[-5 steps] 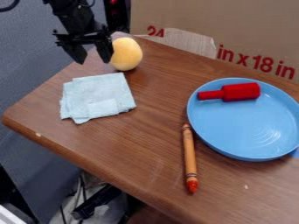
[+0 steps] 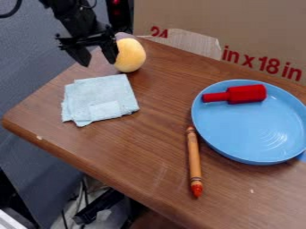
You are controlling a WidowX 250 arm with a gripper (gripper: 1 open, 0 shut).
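The black gripper (image 2: 96, 55) hangs at the upper left over the table's far left corner, its fingers pointing down, apart from each other. Just right of it sits a yellow rounded object (image 2: 131, 56). A folded pale blue cloth (image 2: 98, 98) lies below the gripper on the wooden table (image 2: 131, 161). On the right, a red roller-like object (image 2: 245, 94) lies in a blue plate (image 2: 251, 134). An orange crayon (image 2: 194, 165) lies left of the plate.
A large cardboard box (image 2: 227, 31) stands along the back of the table. The middle and near left of the tabletop are clear. The table's left edge runs diagonally, with grey floor and dark equipment beyond it.
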